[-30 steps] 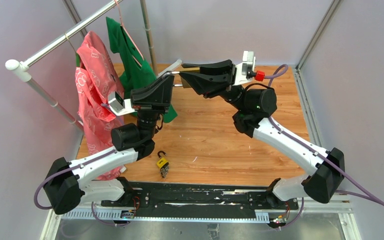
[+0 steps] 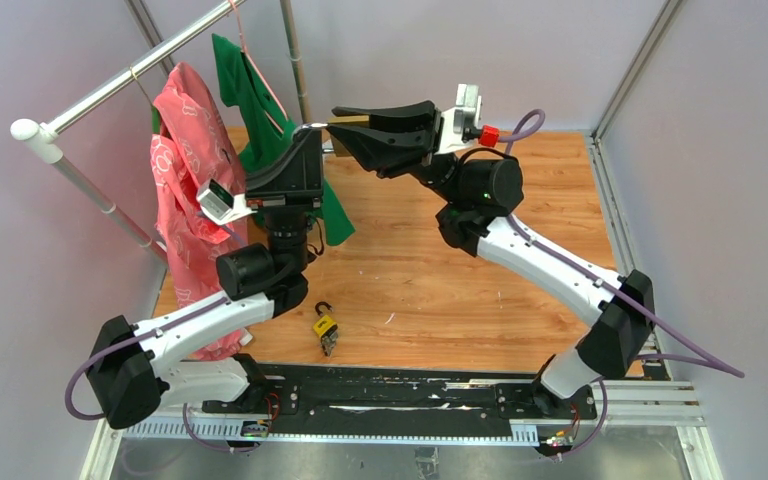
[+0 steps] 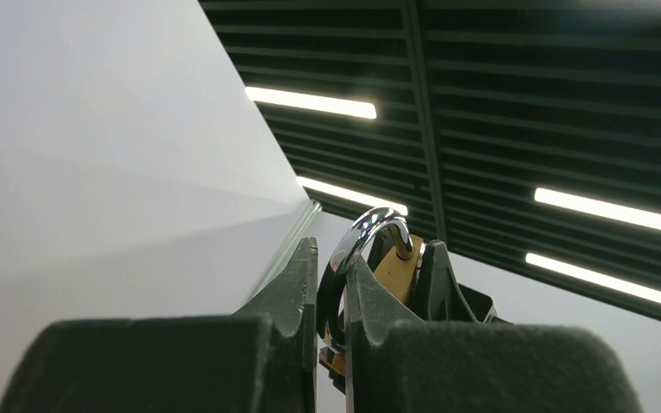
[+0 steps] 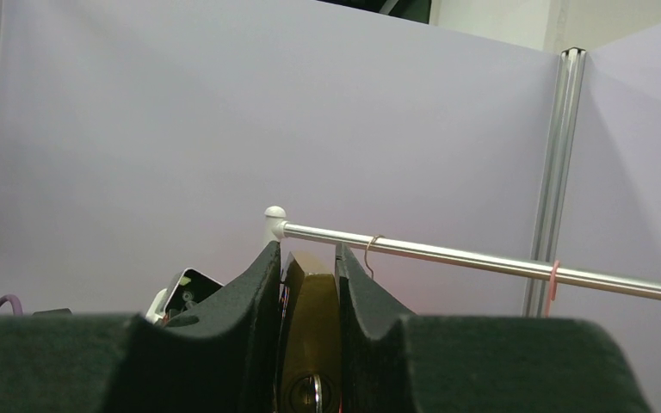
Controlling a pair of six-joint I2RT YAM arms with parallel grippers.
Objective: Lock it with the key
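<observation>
A brass padlock [image 4: 310, 318] is held up in the air between the two arms, with my right gripper shut on its body. Its steel shackle [image 3: 370, 225] points toward my left gripper, which is shut on the shackle. In the top view both grippers meet high over the upper middle of the table, the brass body [image 2: 348, 121] mostly covered by the right fingers. No key can be made out at the lock. A yellow and black padlock [image 2: 324, 325], apparently with keys beside it, lies on the table near the front.
A clothes rail [image 2: 100, 90] with pink [image 2: 188, 170] and green [image 2: 240, 80] garments on hangers stands at the left, close behind the left arm. The wooden table [image 2: 500, 310] is clear at the middle and right.
Over the last second both grippers and the padlock between them have moved left and toward the back of the table, slowing lately. The yellow padlock has not moved.
</observation>
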